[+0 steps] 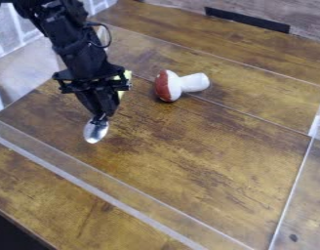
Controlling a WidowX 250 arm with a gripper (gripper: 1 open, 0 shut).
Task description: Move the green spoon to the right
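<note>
The spoon's silver bowl (95, 130) points toward the camera, just below my black gripper (105, 109) on the left side of the table. My gripper is shut on the spoon, its fingers hiding most of the handle. A small yellow-green patch (126, 75) shows behind the gripper and looks like the handle's end. The bowl appears slightly raised off the wood, though the exact gap is hard to judge.
A white object with a red-brown end (167, 86) lies right of the gripper, toward the back. The wooden table (209, 156) is bare across its middle and right. Clear edges (98, 190) run along the near left and the right.
</note>
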